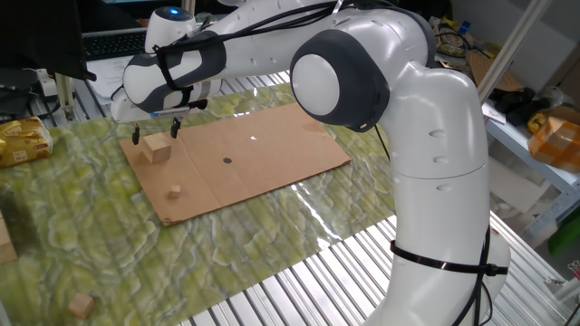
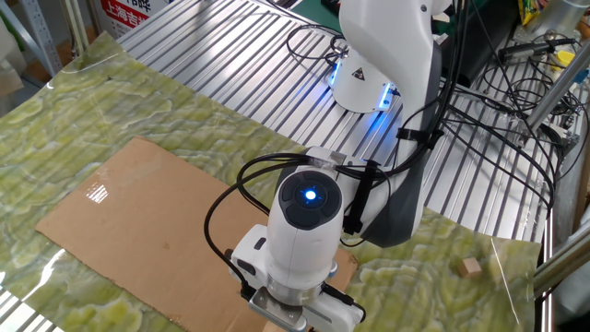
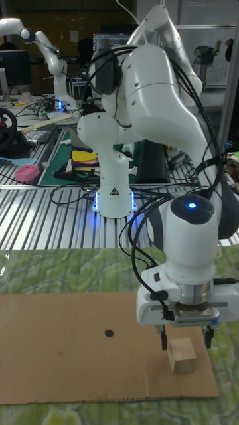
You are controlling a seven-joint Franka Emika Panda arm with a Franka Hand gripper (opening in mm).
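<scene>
My gripper [image 1: 156, 133] is open, pointing down at the large wooden block [image 1: 157, 148] near one end of the cardboard sheet [image 1: 263, 149]. In exterior view 3 the two dark fingers [image 3: 164, 340] stand apart, and the block [image 3: 182, 356] shows below and between them. Whether they reach down beside the block is hard to tell; nothing appears clamped. A small wooden cube [image 1: 175, 191] lies on the same cardboard, closer to its edge. From exterior view 2 the arm's hand [image 2: 300, 309] hides the fingers and the large block.
Off the cardboard, another wooden cube [image 1: 82, 304] sits on the green patterned mat [image 1: 100, 217]. A wooden piece [image 1: 5, 243] is cut by the left border. A yellow packet [image 1: 24, 142] lies at the mat's far left. Around the black dot [image 1: 227, 160] the cardboard is clear.
</scene>
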